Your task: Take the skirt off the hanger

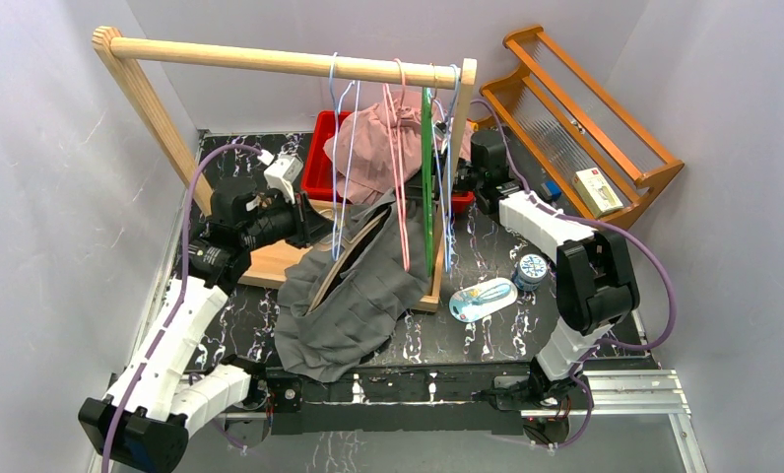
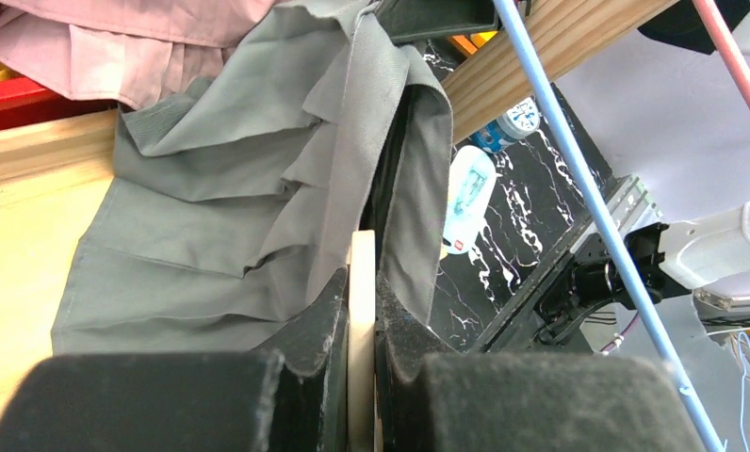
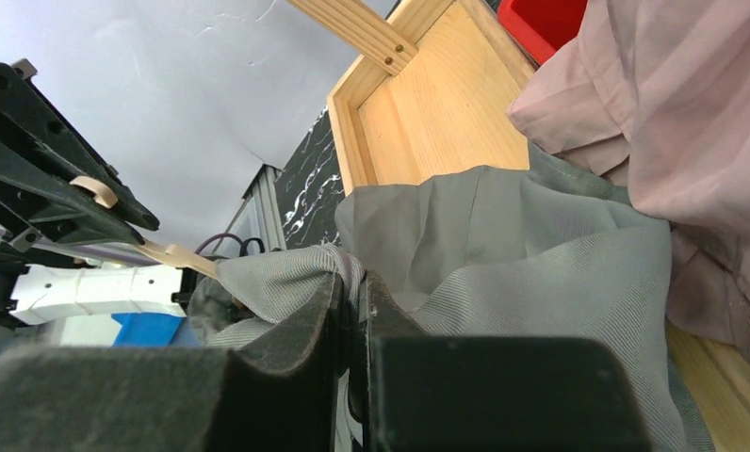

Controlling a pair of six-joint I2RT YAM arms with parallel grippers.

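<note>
The grey skirt (image 1: 354, 296) lies bunched below the rack, its waist opening facing up. A pale wooden hanger (image 2: 362, 311) stands between the fingers of my left gripper (image 1: 321, 233), which is shut on it. In the right wrist view that hanger (image 3: 178, 257) runs from the left gripper to the skirt's grey fold, where its end is hidden. My right gripper is shut on the skirt's waist edge. Hanging hangers partly cover the right gripper in the top view.
Blue, pink and green hangers (image 1: 427, 187) hang from the wooden rack bar (image 1: 270, 59) between the arms. Behind is a red bin (image 1: 319, 168) with a pink garment (image 1: 368, 148). A white packet (image 1: 483, 300) and a small jar (image 1: 530, 271) lie to the right.
</note>
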